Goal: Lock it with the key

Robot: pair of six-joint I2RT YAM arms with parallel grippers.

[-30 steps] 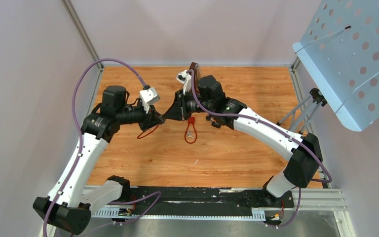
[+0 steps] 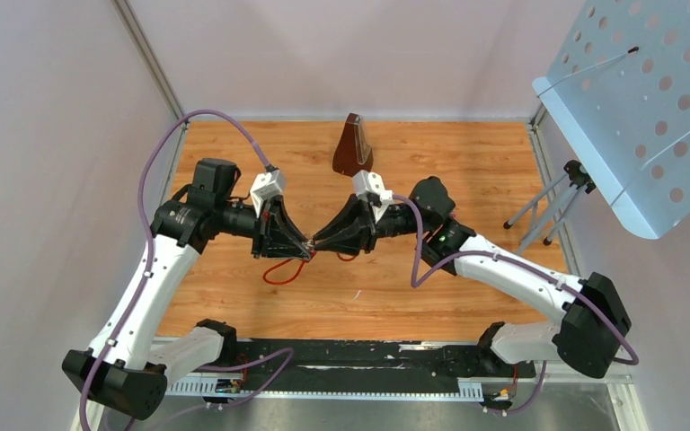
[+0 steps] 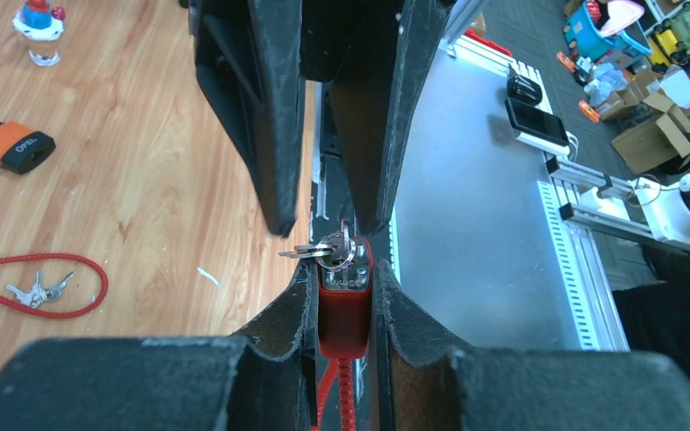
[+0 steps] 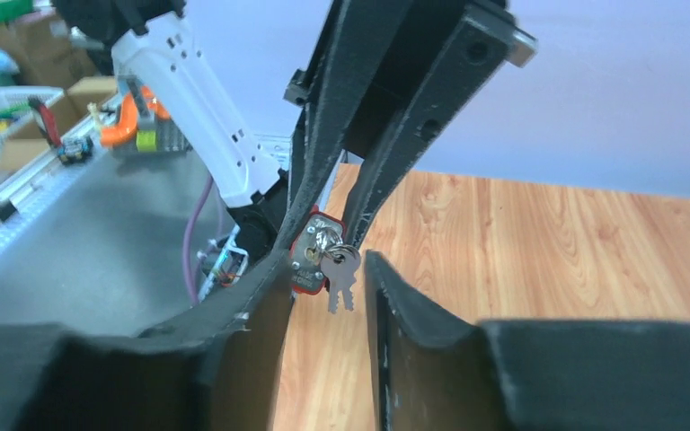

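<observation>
In the left wrist view, my left gripper is shut on a red padlock (image 3: 343, 325), whose metal keyhole face points up. A key ring (image 3: 337, 253) with small keys (image 3: 304, 252) sits at that face, apparently from a key in the lock; how deep it sits cannot be told. Just above it, the two fingers of my right gripper stand apart. From the right wrist view, the right gripper is open, with the dangling keys (image 4: 340, 267) showing between its fingers, not pinched. The padlock (image 4: 308, 259) is partly behind them.
A red cord (image 3: 90, 269) with other keys (image 3: 40, 289) lies on the table, near an orange padlock (image 3: 20, 148). A brown pyramid-shaped object (image 2: 352, 151) stands at the back. The front of the wooden table (image 2: 368, 314) is mostly clear.
Both grippers have come toward the front and slightly right, their tips staying close together. The right arm has swung most, and its gripper now covers much of the red cord on the table.
</observation>
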